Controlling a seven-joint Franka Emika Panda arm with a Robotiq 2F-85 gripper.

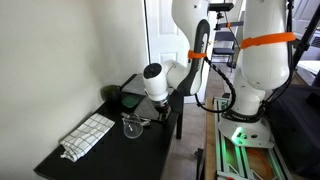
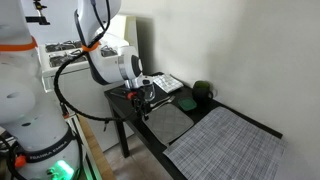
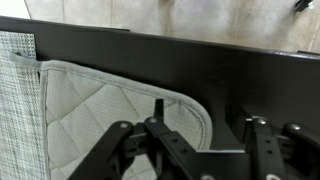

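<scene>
A grey quilted mat [image 3: 100, 115] with a loop at one corner lies flat on the black table, filling the lower left of the wrist view. It also shows as a grey mat [image 2: 167, 122] in exterior view 2. My gripper stands open, its fingers apart over the mat's rounded edge and the dark table beside it. I see nothing held between them. In exterior view 1 the gripper [image 1: 163, 117] is low over the table and hard to make out against the dark surface.
A woven placemat [image 2: 225, 145] lies beyond the mat. A dark green mug [image 2: 203, 89] stands near the wall. Exterior view 1 shows a checkered cloth [image 1: 88, 136] and a clear glass item [image 1: 132, 128]. Bare black table [image 1: 95, 165] lies nearest that camera.
</scene>
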